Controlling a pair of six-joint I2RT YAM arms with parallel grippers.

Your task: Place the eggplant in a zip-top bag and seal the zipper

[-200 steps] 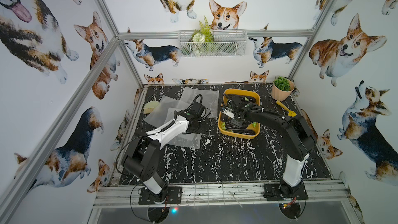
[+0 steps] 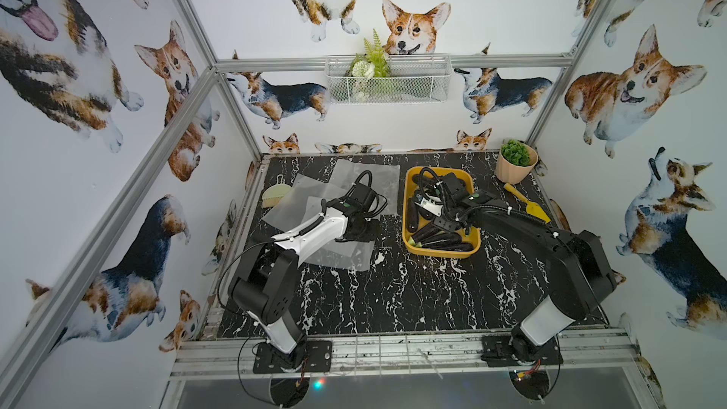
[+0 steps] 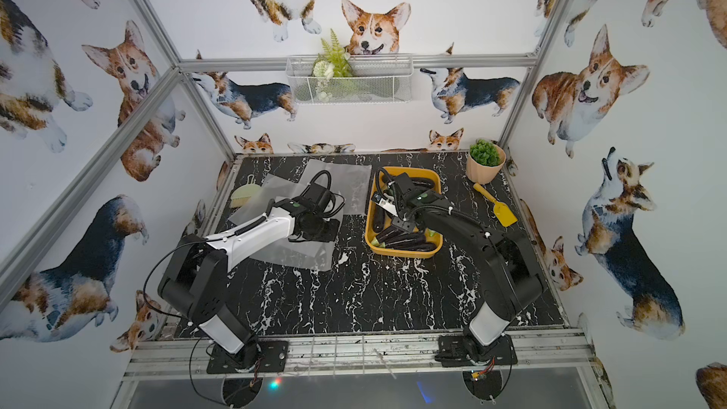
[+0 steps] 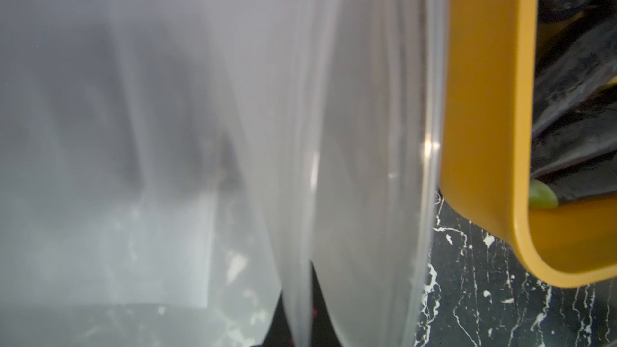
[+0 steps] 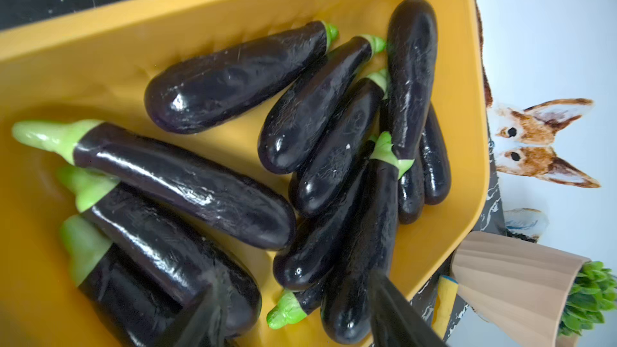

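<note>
My left gripper is shut at the edge of a clear zip top bag point(image 4: 147, 122), whose opening stands up beside the yellow tray point(image 4: 520, 154). The film hides whether it is pinched between the fingertips. Glossy dark eggplants point(image 5: 180, 180) with green stems lie jumbled in the tray. My right gripper hangs over them, its fingers apart at the lower edge of the right wrist view, holding none that shows.
A potted plant point(image 2: 515, 166) stands at the back right, with a yellow scoop point(image 2: 534, 208) before it. A pale brush point(image 2: 274, 197) lies at the left. Bare marble fills the front of the table.
My right arm has bent further out to the right, its gripper staying over the tray. The tray has shifted slightly right and toward the front. The left arm is almost still.
</note>
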